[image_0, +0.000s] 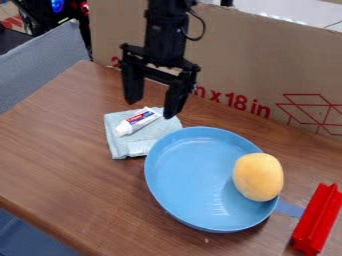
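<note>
The black gripper (154, 102) hangs open over the back of the wooden table, above and just behind a small white toothpaste tube (138, 121), with nothing visible between its fingers. The tube lies on a folded light-blue cloth (118, 142). In front and to the right is a blue plate (187, 190) with a yellow oval object (258, 176) on its right part.
A red object (315, 218) lies at the right edge. A cardboard wall (267, 60) stands along the back. The left of the wooden table (54, 150) is clear, with a grey padded edge (40, 75) beyond it.
</note>
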